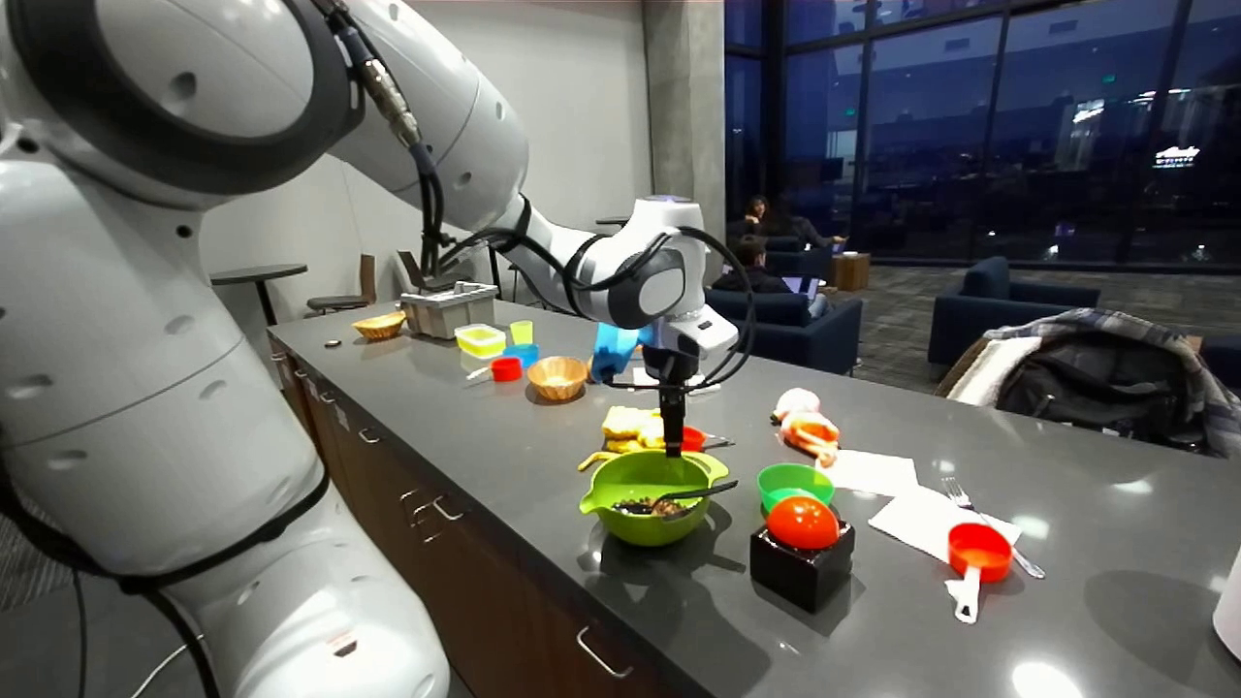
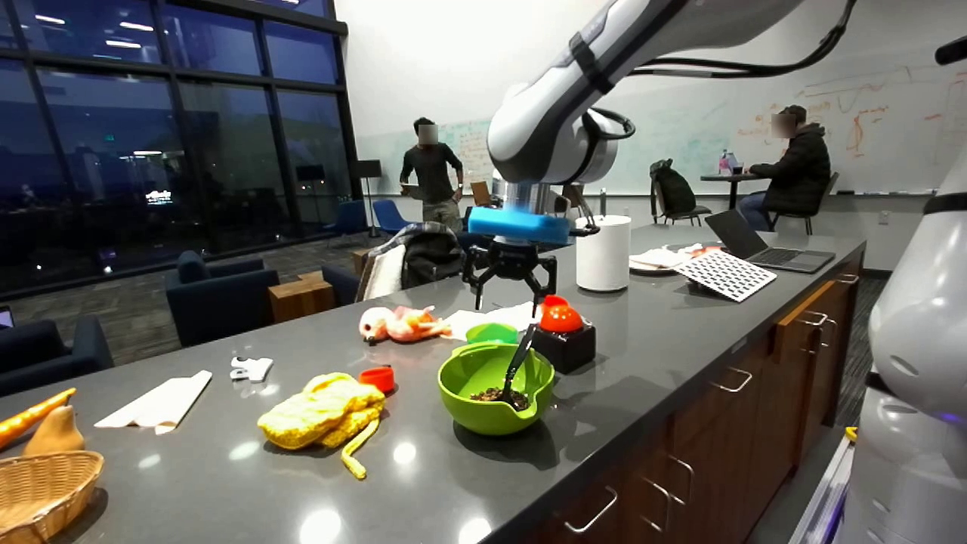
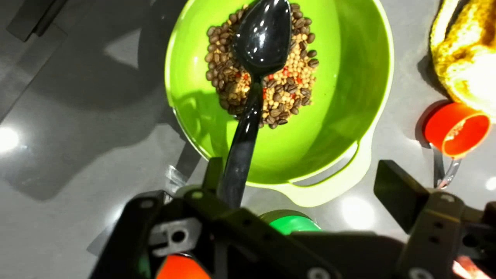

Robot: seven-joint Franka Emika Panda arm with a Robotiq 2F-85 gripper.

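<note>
A green mixing bowl point(image 1: 652, 529) with a spout and a handle stands upright on the counter. Coffee beans mixed with small tan and red pieces point(image 3: 283, 100) lie in its bottom. A black spoon point(image 3: 248, 125) rests bowl-end on them, its handle leaning over the rim. My gripper point(image 2: 508, 305) is open above the counter, pointing down, with its fingers spread wide in the wrist view. The spoon's handle passes close beside one finger point(image 3: 212, 176) there; its end is hidden behind the gripper. Whether they touch I cannot tell.
Close to the bowl are a black box with a red dome point(image 1: 803, 553), a green cup point(image 1: 796, 479), a red measuring cup point(image 3: 455, 130) and a yellow cloth-like item point(image 2: 322, 412). A pink toy point(image 2: 403, 323) lies farther back. Counter is bare along the front edge.
</note>
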